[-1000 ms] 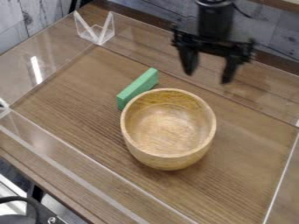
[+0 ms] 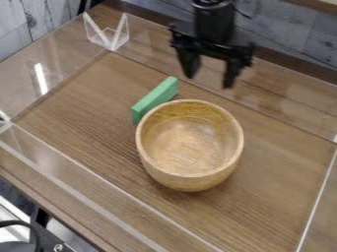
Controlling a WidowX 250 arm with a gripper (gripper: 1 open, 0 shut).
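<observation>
A green block [image 2: 154, 98] lies on the wooden table, just left and above a round tan bowl [image 2: 188, 165], which is empty. The dark gripper [image 2: 208, 61] hangs over the back middle of the table, above and behind both, motion-blurred, with open fingers and nothing visible between them.
The wooden table [image 2: 79, 148] has clear room on the left and at the right of the bowl. A small clear V-shaped plastic piece [image 2: 108, 31] sits at the back left. A dark cable [image 2: 20, 239] shows at the bottom left corner.
The gripper is moving about over the back of the table, slightly higher and narrower in view than before. The block and bowl have not moved.
</observation>
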